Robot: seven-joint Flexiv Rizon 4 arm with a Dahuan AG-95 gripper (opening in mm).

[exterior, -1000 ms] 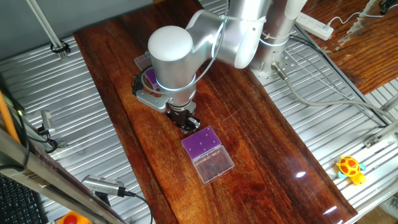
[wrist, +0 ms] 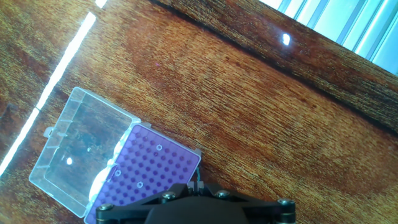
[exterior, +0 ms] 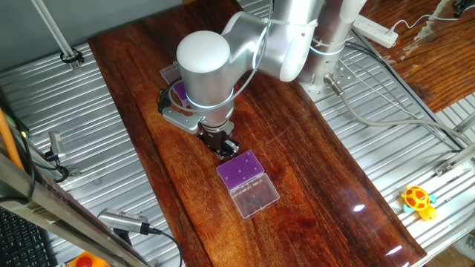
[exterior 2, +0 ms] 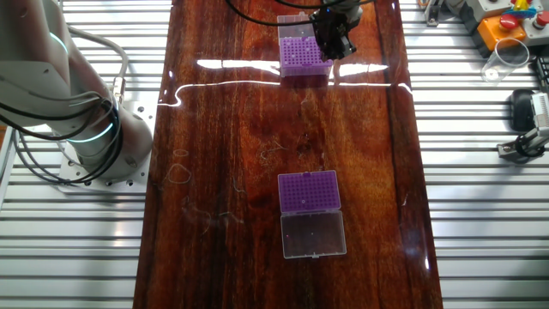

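Observation:
A purple rack [exterior: 241, 170] with rows of holes lies in a clear box, its transparent lid [exterior: 256, 196] folded open on the table. In the wrist view a few pale rings sit in holes of this purple rack [wrist: 149, 163]. My gripper is shut, its fingertips close together just beside the rack's corner. A thin pale sliver shows just ahead of the tips; whether it is held or belongs to the box edge cannot be told. From the second exterior view, the dark gripper [exterior 2: 341, 50] is at the right side of the far rack [exterior 2: 306, 53].
A second purple rack box [exterior 2: 310, 191] with open lid [exterior 2: 314, 234] lies farther along the wooden table; the arm partly covers it in exterior view 1. Bare wood surrounds both boxes. A toy turtle [exterior: 417, 200] sits off the table.

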